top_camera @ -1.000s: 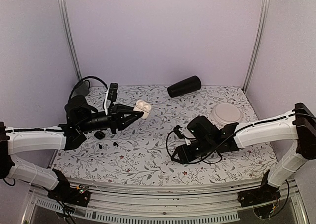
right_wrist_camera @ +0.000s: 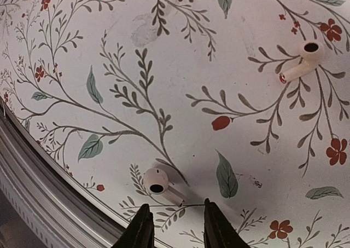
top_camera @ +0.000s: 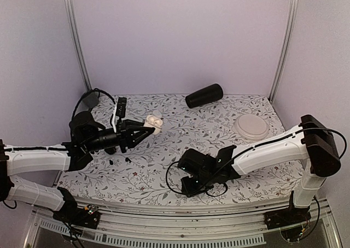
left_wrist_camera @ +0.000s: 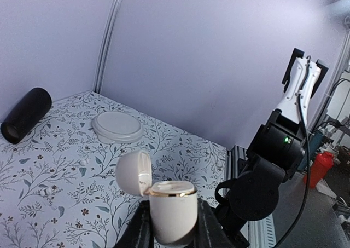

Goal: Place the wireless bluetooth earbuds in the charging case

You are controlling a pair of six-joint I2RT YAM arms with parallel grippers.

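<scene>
The white charging case (left_wrist_camera: 173, 215), lid raised and a gold line along its rim, is gripped in my left gripper (top_camera: 146, 132) above the left-middle of the table. Its lid (left_wrist_camera: 134, 172) leans to the left in the left wrist view. Two white earbuds lie on the patterned cloth in the right wrist view. The nearer earbud (right_wrist_camera: 157, 181) is just beyond my right gripper, whose fingers stand part open with nothing between them. The farther earbud (right_wrist_camera: 307, 62) lies at the upper right. In the top view the right arm hides the nearer earbud.
A black cylinder (top_camera: 204, 96) lies at the back of the table. A round white lidded container (top_camera: 251, 126) stands at the back right. The table's metal front edge (right_wrist_camera: 49, 182) runs close to the nearer earbud. Bare cloth lies between the arms.
My right arm has moved left and toward the front edge, lowering over the cloth. The left gripper has shifted slightly left with the case still in it.
</scene>
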